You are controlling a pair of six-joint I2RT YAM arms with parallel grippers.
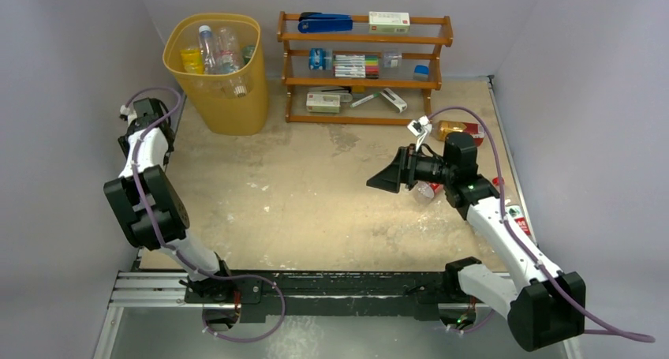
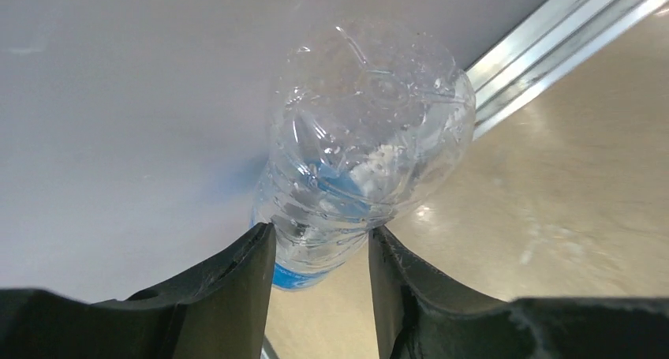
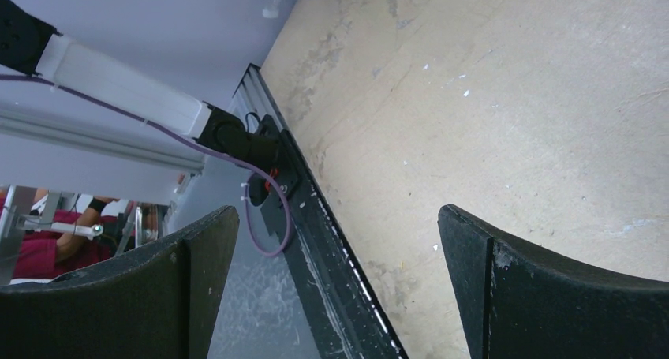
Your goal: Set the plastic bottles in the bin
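A clear, crumpled plastic bottle (image 2: 371, 114) with some blue at its lower end is held by my left gripper, which is shut on it beside the left wall; in the top view the left arm mostly hides it. The yellow bin (image 1: 237, 114) at back left holds several bottles. My right gripper hangs open above the right half of the table, nothing between its fingers. Below and around it lie plastic bottles: one with a red label (image 1: 428, 192), an amber one (image 1: 454, 130), and another (image 1: 517, 217) by the right edge.
A wooden shelf (image 1: 363, 36) with boxes, markers and small items stands at the back, right of the bin. The middle of the tabletop (image 1: 292, 193) is clear. Walls border the table left, back and right.
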